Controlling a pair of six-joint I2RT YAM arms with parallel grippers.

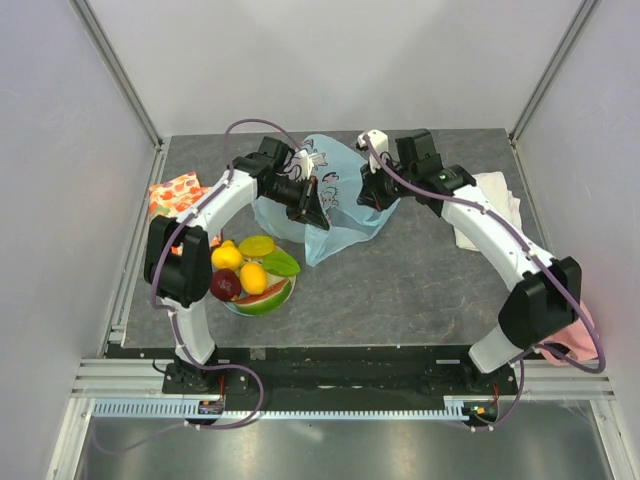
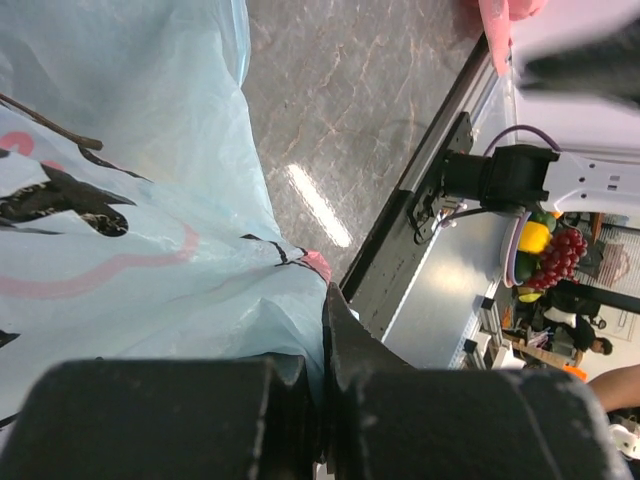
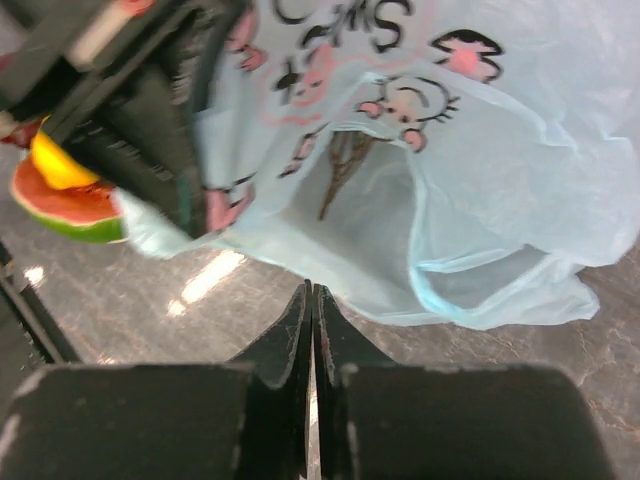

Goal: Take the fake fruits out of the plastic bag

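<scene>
The pale blue plastic bag lies at the middle back of the table, its mouth facing the front right. My left gripper is shut on the bag's edge, and the left wrist view shows the film gathered at its fingers. Inside the opening, a brown twig stem shows in the right wrist view; the rest of it is hidden. My right gripper is shut with nothing between its fingers, just outside the mouth, apart from the twig.
A plate of fake fruits, with a watermelon slice and a dark red fruit, stands front left. An orange patterned cloth is behind it, a white cloth at right. The front middle is bare.
</scene>
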